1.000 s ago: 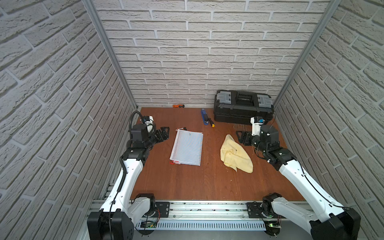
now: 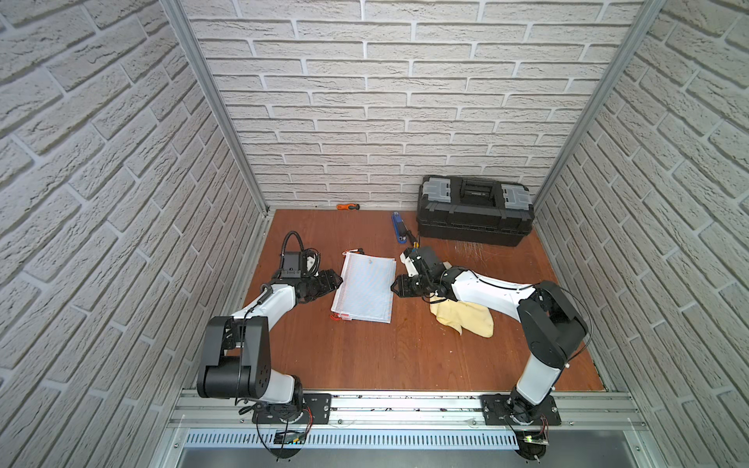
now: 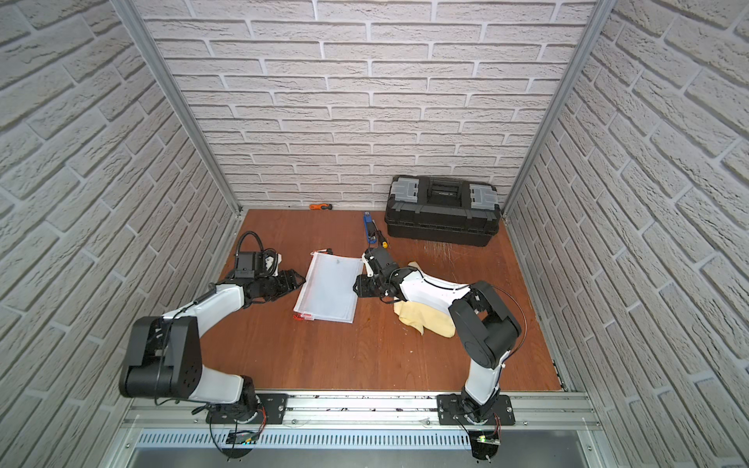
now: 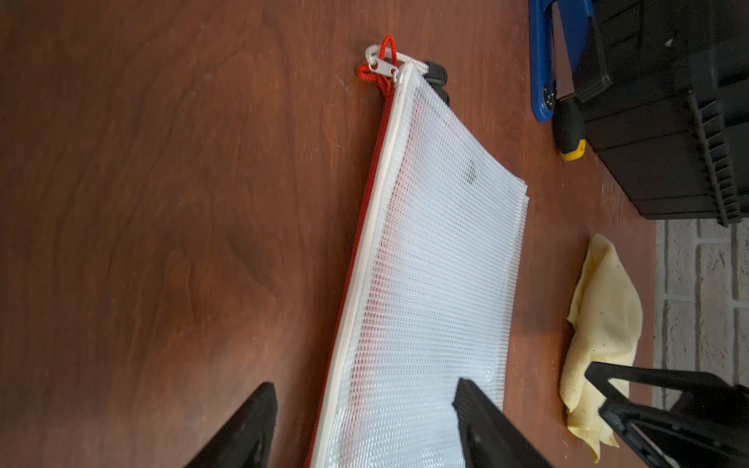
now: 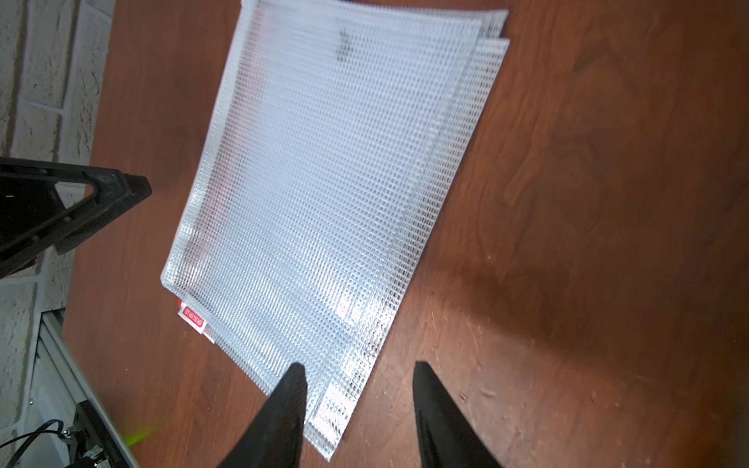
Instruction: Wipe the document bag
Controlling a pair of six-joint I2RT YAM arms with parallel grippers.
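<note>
The document bag [image 2: 366, 287], translucent white mesh with a red-edged zip side, lies flat near the middle of the table. A small dark spot [image 4: 471, 171] shows on its surface toward one end. My left gripper is open above the bag's zip edge, nothing between its fingers. At the opposite long edge, my right gripper is also open and empty, with the bag's near corner below its fingers. A crumpled yellow cloth [image 2: 462, 313] rests on the table to the right, partly hidden by the right arm in the top views.
A black toolbox [image 2: 476, 210] stands at the back right. A blue-handled tool [image 2: 399, 227] and an orange tool [image 2: 348, 206] lie toward the back. The front of the table [image 2: 374, 358] is clear.
My right gripper has come left, past the cloth, to the bag's right edge. My left gripper has shifted slightly right and forward toward its left edge. Bag and cloth have stayed put.
</note>
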